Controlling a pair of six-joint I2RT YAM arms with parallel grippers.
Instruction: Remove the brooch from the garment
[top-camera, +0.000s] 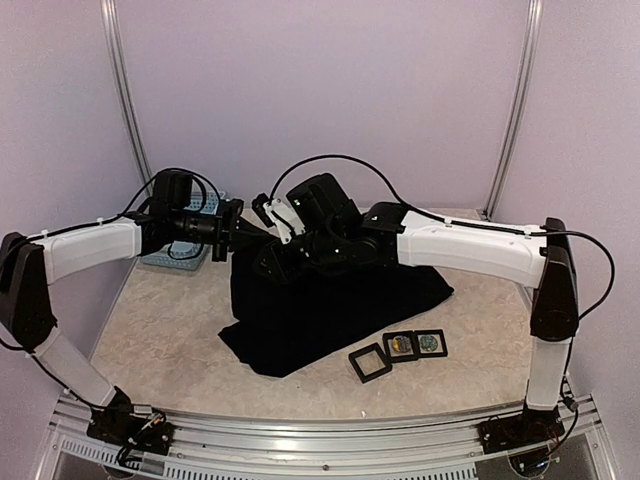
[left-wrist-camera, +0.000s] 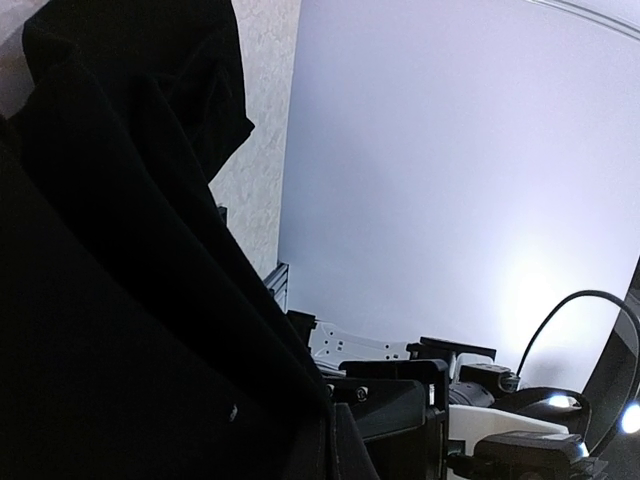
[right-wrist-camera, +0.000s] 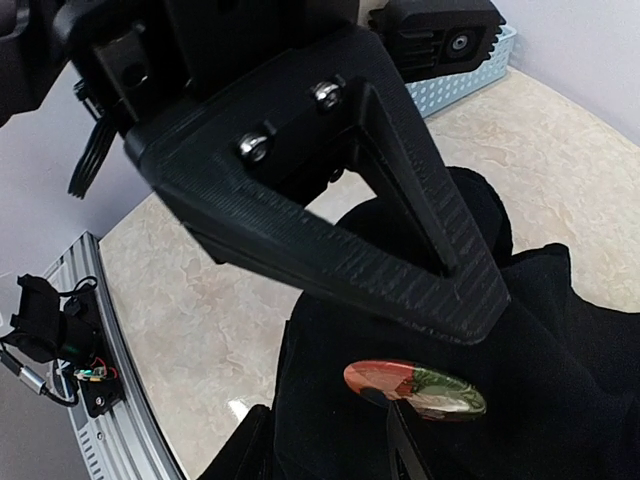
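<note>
A black garment (top-camera: 310, 315) lies over the table, its upper left part raised by my left gripper (top-camera: 262, 238), shut on the cloth. The left wrist view shows dark fabric (left-wrist-camera: 130, 260) running up to that gripper. In the right wrist view, the round red and green brooch (right-wrist-camera: 430, 390) sits on the cloth, seen at a slant, just below the left gripper's finger (right-wrist-camera: 400, 285). My right gripper is close, its fingertips apart in view and one tip overlapping the brooch's lower edge. Black cloth fills the space between; whether they grip it is unclear.
Small square frames stand at the garment's front right: an empty one (top-camera: 370, 362) and two (top-camera: 415, 345) with round pieces in them. A light blue basket (top-camera: 180, 250) is behind the left arm. The table's front left is clear.
</note>
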